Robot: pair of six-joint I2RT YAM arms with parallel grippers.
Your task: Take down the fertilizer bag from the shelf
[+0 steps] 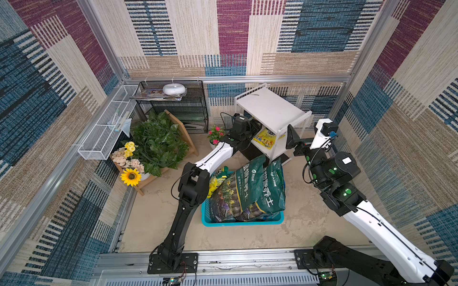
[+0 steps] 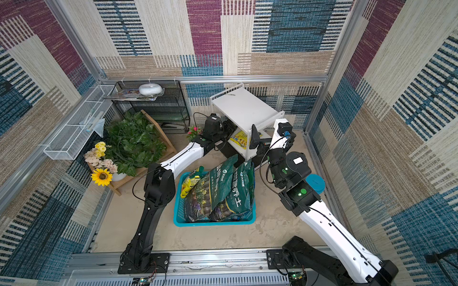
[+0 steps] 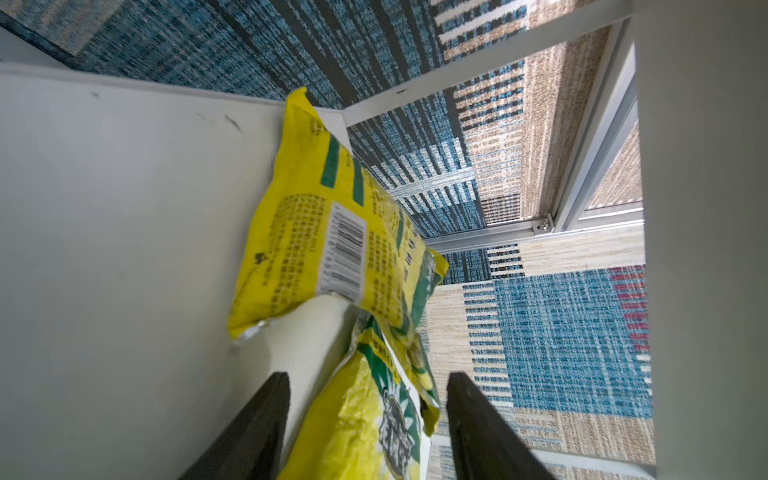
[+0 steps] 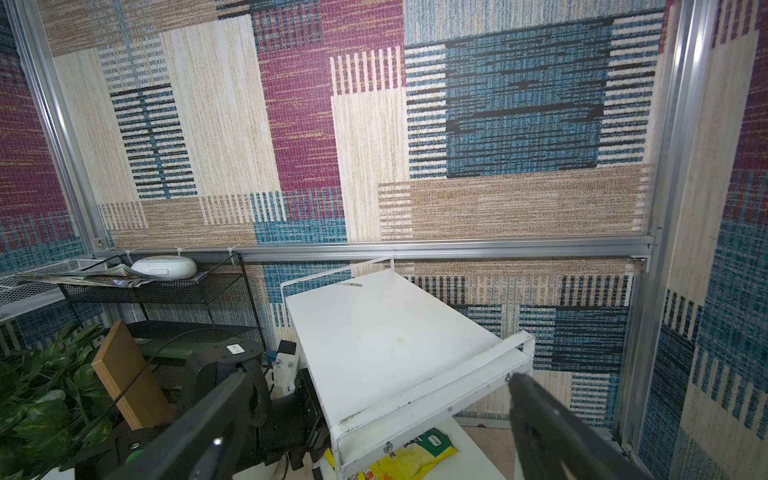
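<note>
On the lower tier of the white shelf [image 1: 269,107] lie yellow fertilizer bags, part hidden under its top board. In the left wrist view one yellow bag [image 3: 320,248] rests flat with its barcode showing, and a second yellow bag [image 3: 356,416] stands nearer, reaching down between my left fingers. My left gripper is part open around that nearer bag, with a gap visible beside it; both top views have this arm reaching into the shelf's left side. My right gripper stands open and empty, in front of the shelf's right side.
A turquoise basket [image 1: 206,217] on the floor in front holds two large green soil bags [image 1: 248,186] and a small yellow bag [image 1: 217,182]. Leafy plants [image 1: 159,143] and a black wire rack [image 1: 200,102] stand left. Floor right of the basket is clear except for a round turquoise object by the right wall.
</note>
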